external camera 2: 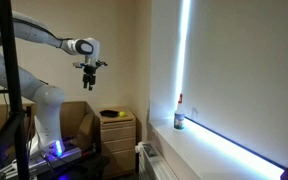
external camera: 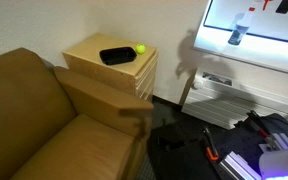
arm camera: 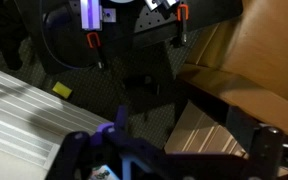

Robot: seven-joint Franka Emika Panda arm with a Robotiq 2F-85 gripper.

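Note:
In exterior view 2 my gripper (external camera 2: 89, 76) hangs high in the air, pointing down, left of the window ledge and level with the wall above the wooden cabinet (external camera 2: 117, 137). Its dark fingers (arm camera: 96, 152) reach in from the bottom of the wrist view, spread apart with nothing visible between them; it looks open. On the cabinet top lie a black tray (external camera: 118, 55) and a small yellow-green ball (external camera: 140, 48). A bottle (external camera 2: 179, 112) with a reddish top stands upright on the window ledge, away from the gripper.
A brown sofa (external camera: 44, 115) sits beside the cabinet. The white window ledge (external camera 2: 219, 150) has free room around the bottle. Below the gripper is dark floor (arm camera: 134, 95) with a small yellow item (arm camera: 61, 90). A white radiator (external camera: 224, 95) runs under the window.

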